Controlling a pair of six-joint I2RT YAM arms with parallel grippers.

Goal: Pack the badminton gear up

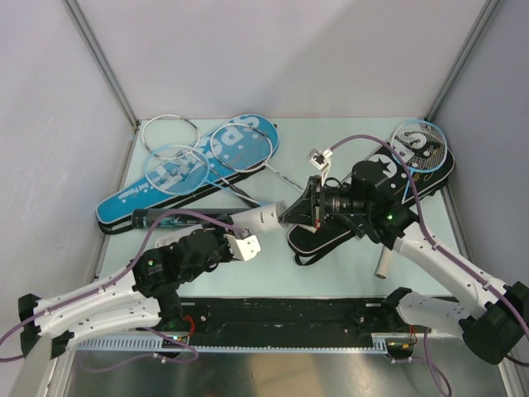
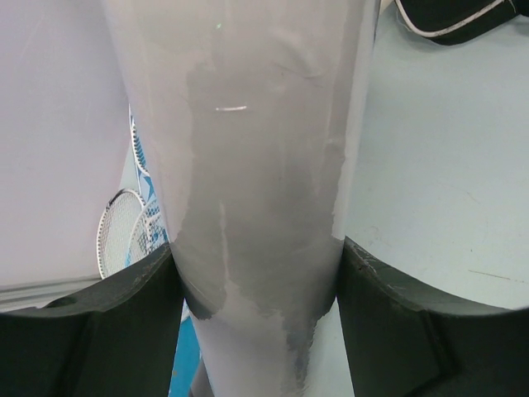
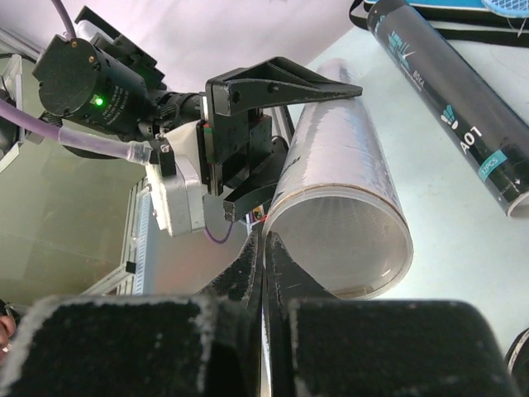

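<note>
My left gripper [image 1: 235, 233] is shut on a white shuttlecock tube [image 2: 248, 132], which fills much of the left wrist view. My right gripper is shut, its fingertips pinching the edge of the clear lid at the end of the tube, which looks empty inside. A black tube [image 3: 438, 91] lies on the surface. A blue racket bag [image 1: 132, 203] lies at back left with several rackets on and beside it, including a light-blue racket [image 1: 173, 174]. A black bag [image 1: 318, 244] lies at right, with a blue racket [image 1: 417, 145] on its upper end.
The bare white surface [image 1: 248, 281] is clear at front centre and at back middle. The pale handle of the blue racket lies at front right. Walls border the sides and back; a dark edge runs along the front.
</note>
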